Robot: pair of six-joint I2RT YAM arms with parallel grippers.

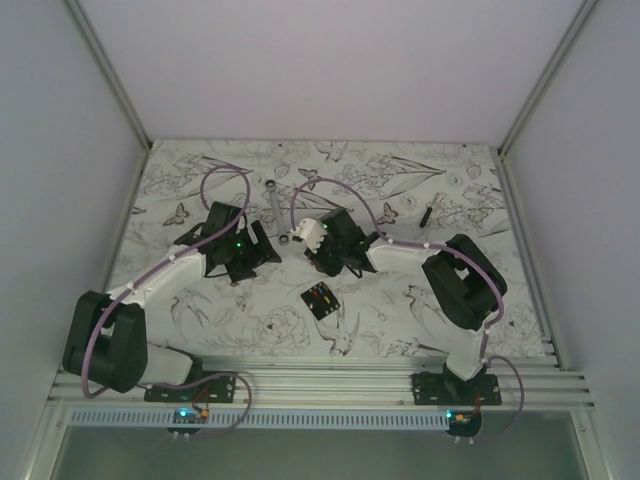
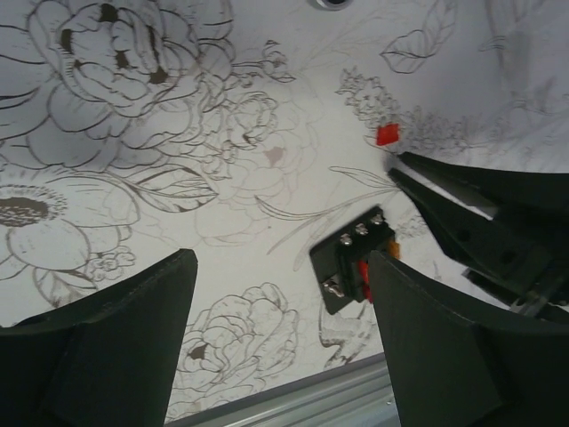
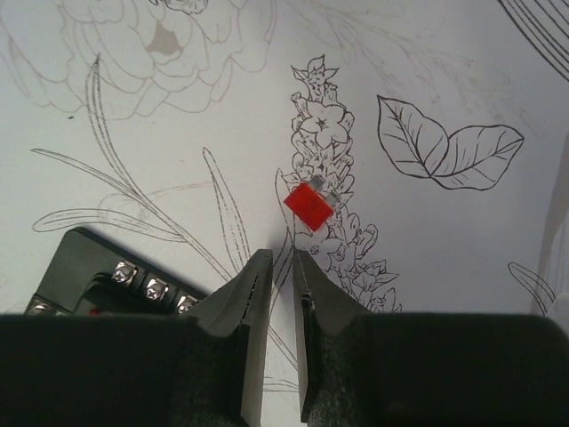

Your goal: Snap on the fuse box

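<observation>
A small red block with metal prongs lies on the floral mat, just beyond my right gripper, whose fingertips are nearly together; whether anything is between them is unclear. The left wrist view also shows the red block. The black fuse box sits front centre, its metal terminals visible in the right wrist view at lower left. My left gripper stands open left of centre, nothing visible between its fingers.
A grey wrench-like bar lies behind the grippers. A black pen-like item lies at right. Much of the patterned mat is clear, with metal rails along the front edge.
</observation>
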